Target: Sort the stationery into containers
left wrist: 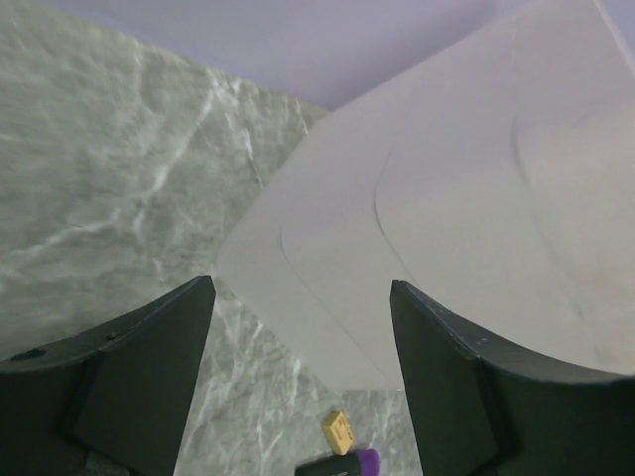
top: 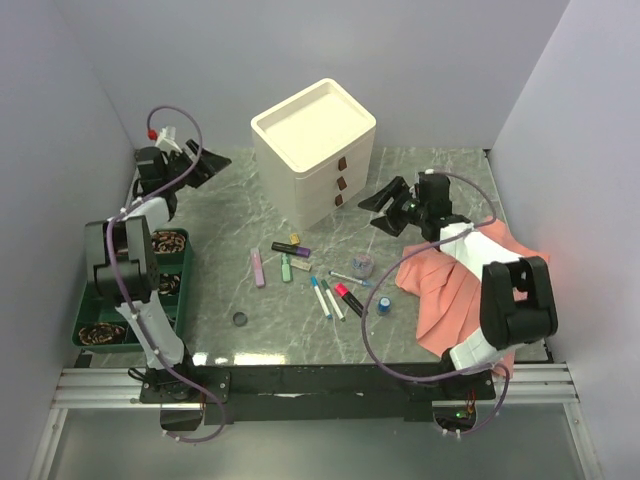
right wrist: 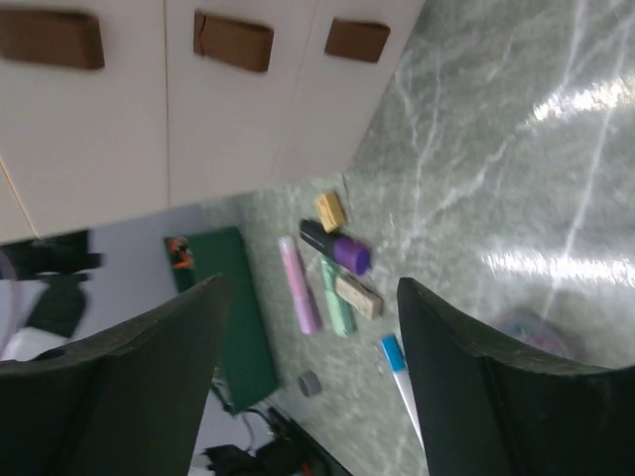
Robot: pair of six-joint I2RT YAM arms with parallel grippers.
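Stationery lies on the marble table: a black-purple marker (top: 290, 249), a pink item (top: 257, 268), a green item (top: 285, 269), a small yellow block (right wrist: 330, 210), a beige block (right wrist: 357, 295) and several pens (top: 321, 297). A white drawer unit (top: 295, 180) stands at the back, brown pulls facing right. My left gripper (top: 208, 160) is raised at the back left, its fingers apart in the left wrist view, with nothing visible between them. My right gripper (top: 385, 208) hangs right of the drawers, fingers apart and empty.
A green divided tray (top: 176, 282) holding dark items sits at the left edge. A pink cloth (top: 445, 300) covers the right side. A clear round container (top: 362, 265) and a blue-capped jar (top: 383, 306) stand among the pens.
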